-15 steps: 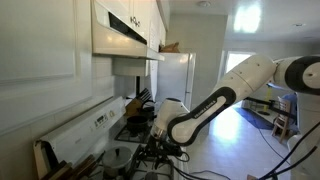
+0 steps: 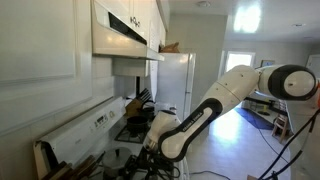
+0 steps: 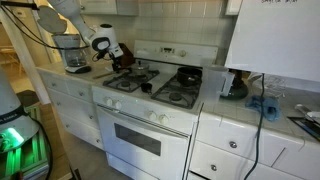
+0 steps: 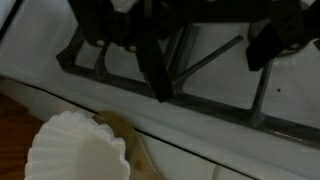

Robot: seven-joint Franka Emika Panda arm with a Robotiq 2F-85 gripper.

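My gripper is open over a dark stove grate (image 4: 215,108), and I see nothing held between its fingers. In exterior view 2 the gripper (image 3: 119,63) is low over the left end of the stove (image 3: 155,100). From exterior view 1 it is at the bottom of the frame, partly covering a pot (image 2: 112,158). A white fluted dish or paper cup (image 4: 75,150) shows at the lower left of the wrist view, beside a wooden utensil (image 4: 135,145).
A dark pan (image 3: 190,75) is at the stove's back right. Farther right, a clear plastic pitcher and a blue cloth (image 3: 265,107) are on the counter. Much of the right-hand counter (image 3: 225,108) is bare. Cabinets (image 2: 125,35) overhang the stove.
The arm has come lower and toward the near end of the stove in exterior view 1. More of the pot is now hidden behind the gripper.
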